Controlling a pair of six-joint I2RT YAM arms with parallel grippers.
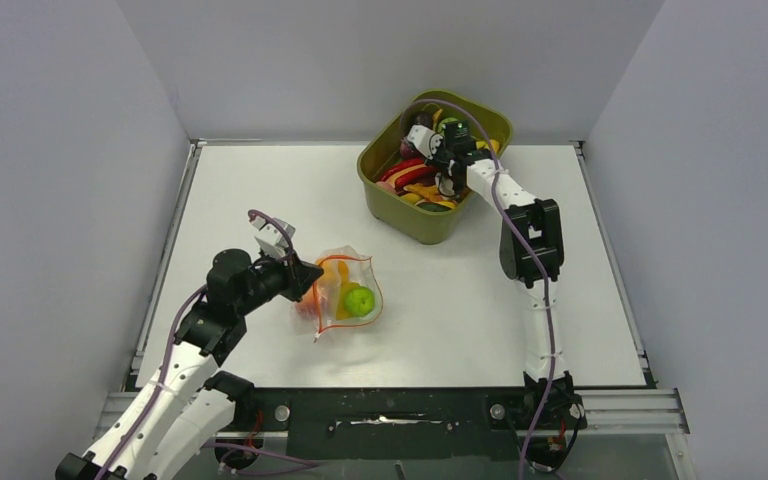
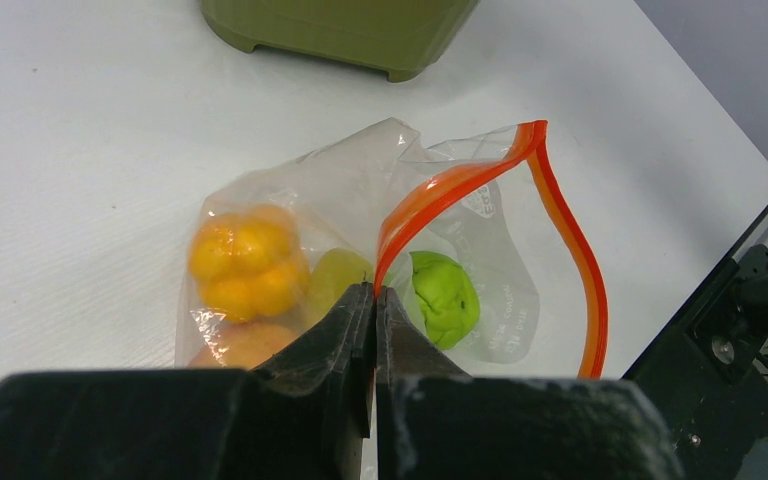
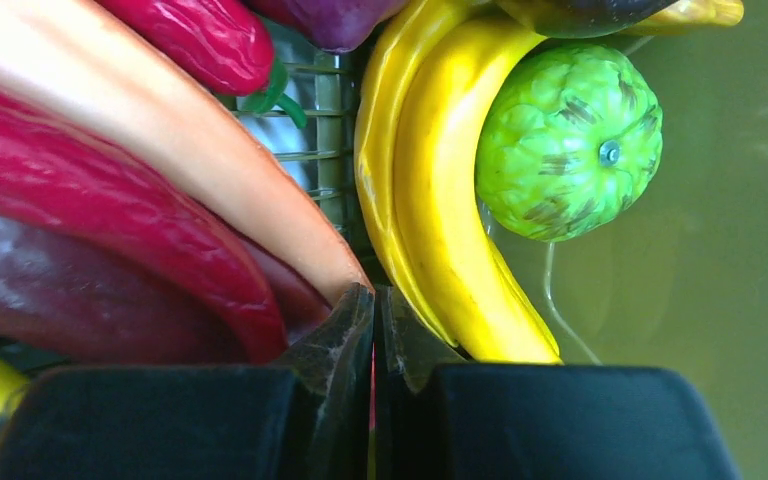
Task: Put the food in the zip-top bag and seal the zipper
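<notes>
A clear zip top bag (image 2: 290, 180) with an orange zipper lies on the table, holding a yellow pepper (image 2: 245, 260), a green item (image 2: 443, 298) and other food. My left gripper is shut at the zipper's edge; the bag's rim meets its fingertips. My right gripper is down inside the green bin (image 1: 400, 210), shut, with nothing clearly between its fingers, among bananas (image 3: 450, 190), red peppers (image 3: 130, 190), an orange-white long item (image 3: 250, 170) and a green round vegetable (image 3: 570, 140).
The white table (image 1: 240, 180) is clear at the back left and to the right of the bag. Walls stand at both sides and behind the bin.
</notes>
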